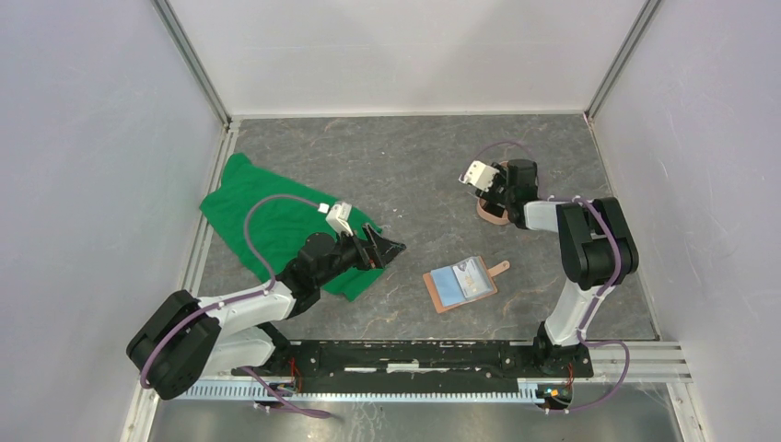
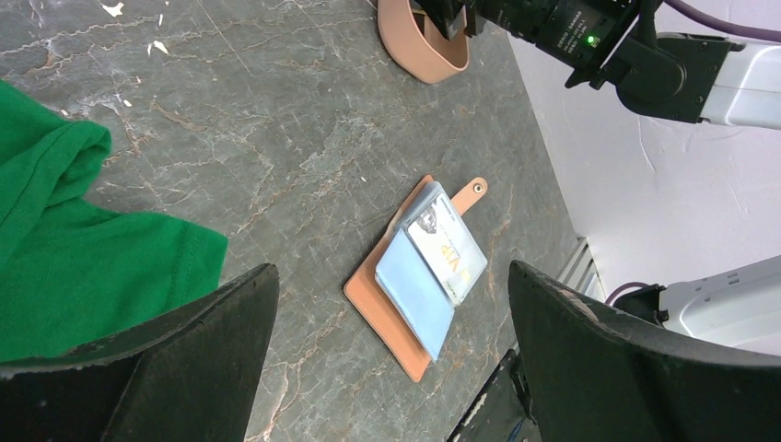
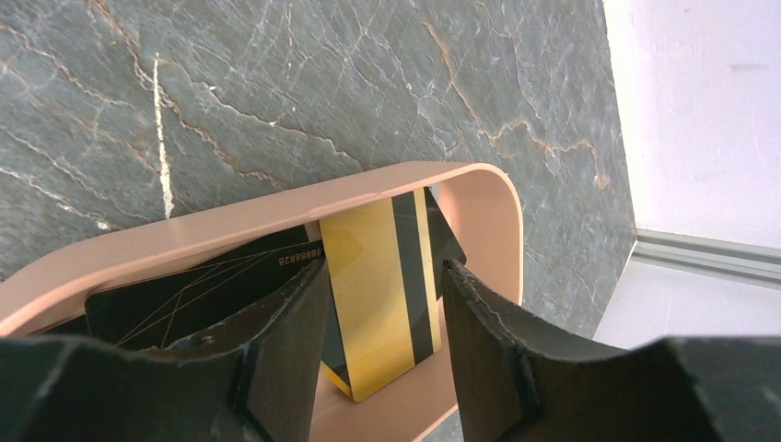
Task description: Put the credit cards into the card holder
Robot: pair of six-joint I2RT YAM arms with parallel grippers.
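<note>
The open card holder [image 1: 460, 280] lies on the table in front, tan outside with light-blue inner pockets; in the left wrist view a white printed card or clear pocket [image 2: 448, 250] shows on its right side. A pink oval bin [image 3: 495, 207] holds a yellow card with a dark stripe [image 3: 368, 285] and black cards [image 3: 207, 285]. Inside the bin, my right gripper is shut on the yellow card, a finger at each long edge. My left gripper is open and empty, over the table left of the holder.
A green cloth [image 1: 267, 216] covers the left of the table. The bin stands at the far right, close to the white side wall [image 1: 691, 166]. Bare grey tabletop [image 1: 387, 175] lies between cloth and bin.
</note>
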